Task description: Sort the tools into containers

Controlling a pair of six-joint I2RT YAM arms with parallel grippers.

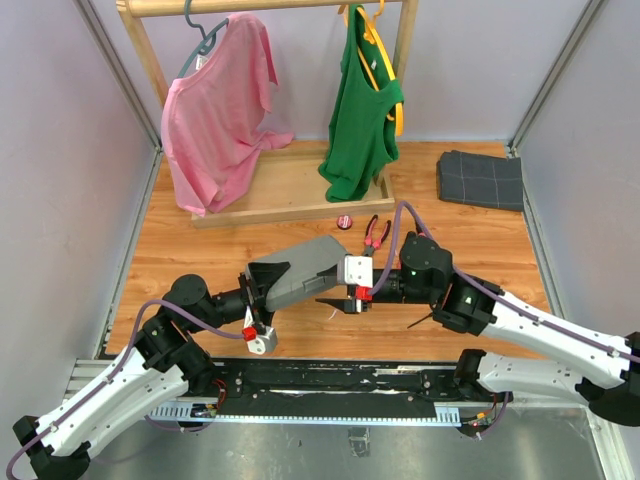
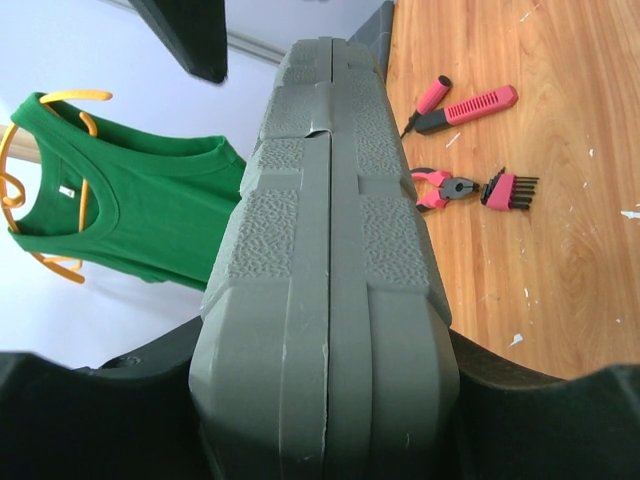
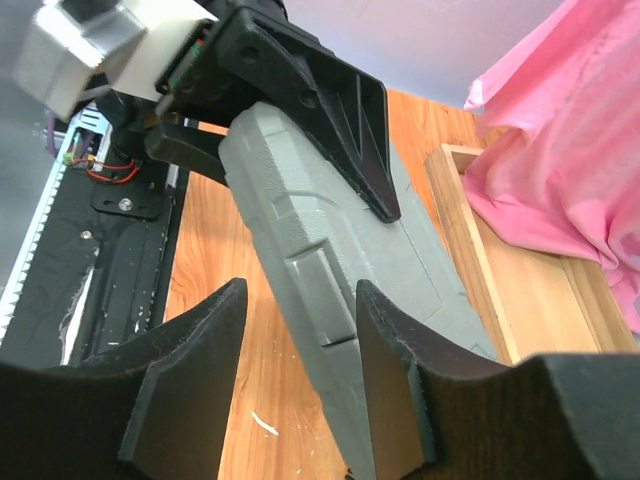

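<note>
A closed grey case is held above the table, tilted, with my left gripper shut on its near end. The left wrist view looks along the case's seam. Facing its other end, my right gripper stands open. A raised latch on the case shows between the right fingertips in the right wrist view; whether they touch it I cannot tell. On the table lie red-handled pliers, a pink screwdriver, a pink-and-black cutter and a hex key set.
Behind stands a wooden rack with a tray base, a pink shirt and a green top hanging above it. A small red round item lies before it. A folded dark cloth is at the back right.
</note>
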